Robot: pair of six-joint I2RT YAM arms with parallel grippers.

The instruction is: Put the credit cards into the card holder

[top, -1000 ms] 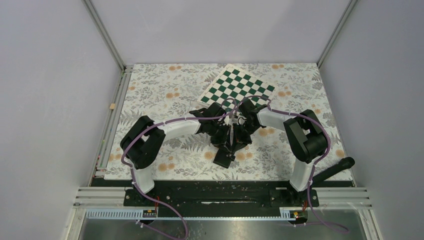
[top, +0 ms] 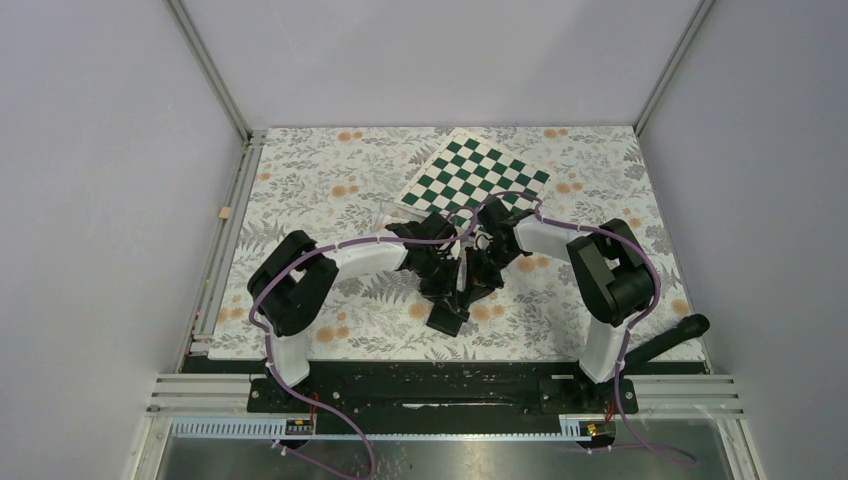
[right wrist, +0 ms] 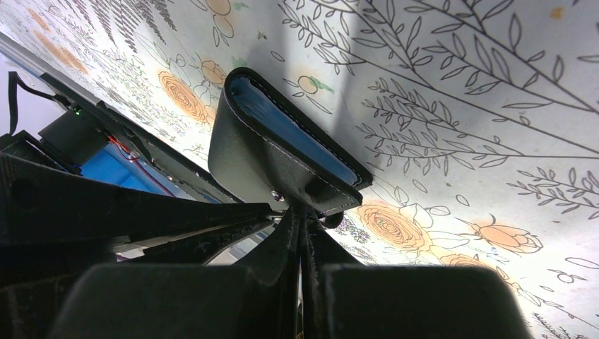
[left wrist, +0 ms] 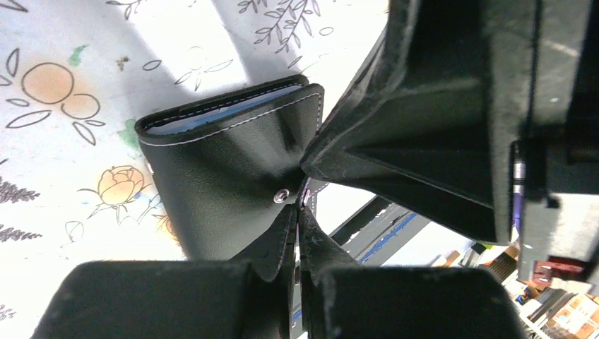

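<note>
The black leather card holder lies folded on the table near its front edge. In the left wrist view its whitish-blue inner sleeves show along the open side, and a metal snap stud sits on the cover. My left gripper is shut at the stud side, with a thin dark strap edge at its tips; whether it pinches this is unclear. My right gripper is shut at the same edge of the holder, close against the left one. I cannot make out separate credit cards.
A green-and-white checkered board lies at the back of the table. Both arms crowd together over the middle. The patterned tabletop is clear on the left, and a black rod-like object lies at the front right corner.
Over the last second my left arm has shifted slightly right and toward the front, closer to the holder. The right arm and the holder look unmoved.
</note>
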